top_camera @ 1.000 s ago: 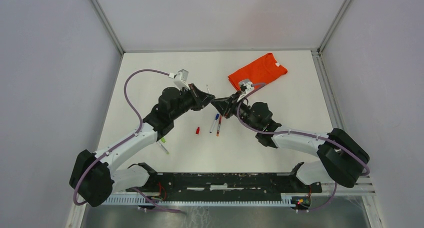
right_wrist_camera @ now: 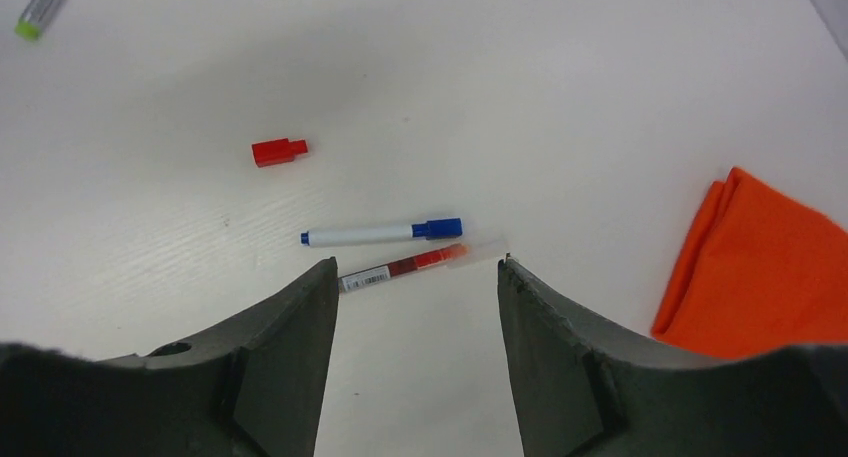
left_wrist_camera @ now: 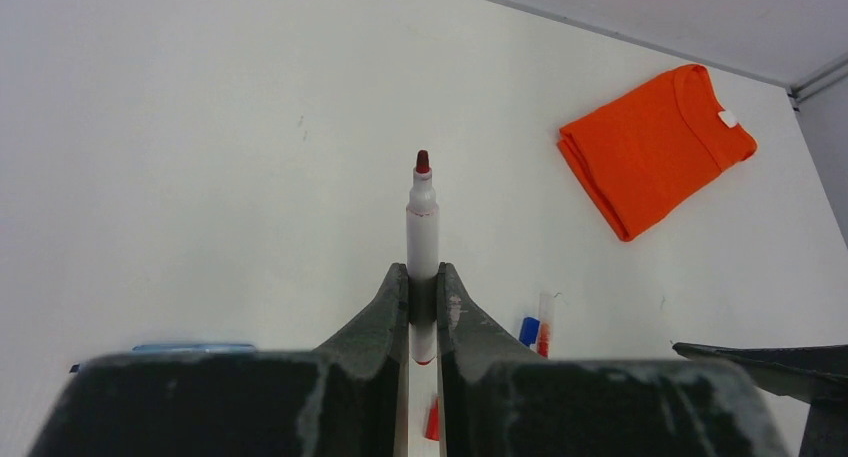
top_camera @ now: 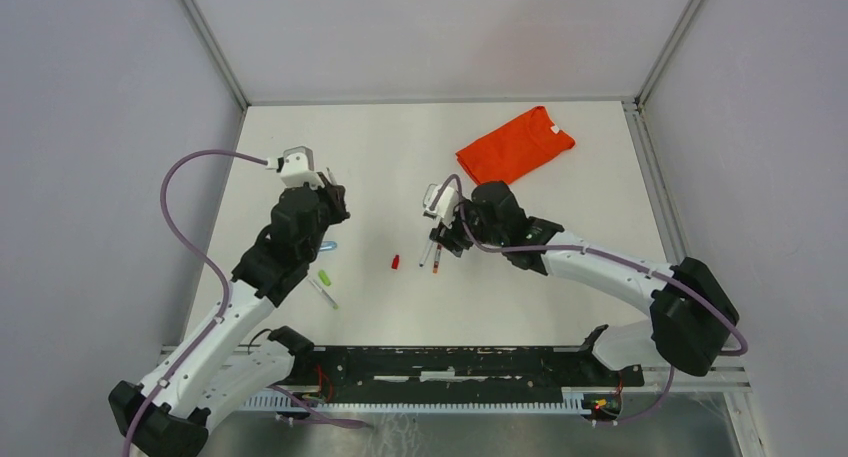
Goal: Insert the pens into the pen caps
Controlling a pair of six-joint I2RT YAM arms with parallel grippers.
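Observation:
Held upright in my left gripper is a white marker (left_wrist_camera: 422,232) with its red tip bare and pointing up; the fingers are shut on its lower body. My right gripper is open above the table, nothing held between its fingers. Below it lie a white pen with a blue cap (right_wrist_camera: 380,233) and, beside that, a red-labelled pen (right_wrist_camera: 405,266). A loose red cap (right_wrist_camera: 279,152) lies on the table left of these pens, also visible in the top view (top_camera: 395,262).
A green-ended pen (top_camera: 323,293) and a loose green cap (top_camera: 324,277) lie at the front left. Near the left gripper is a blue object (top_camera: 328,246). Folded orange cloth (top_camera: 515,145) rests at the back right. My right arm reaches over the table's right side.
My left gripper has moved away to the left with the marker, from beside the right gripper. The right gripper has swung lower and now covers part of the two pens in the top view.

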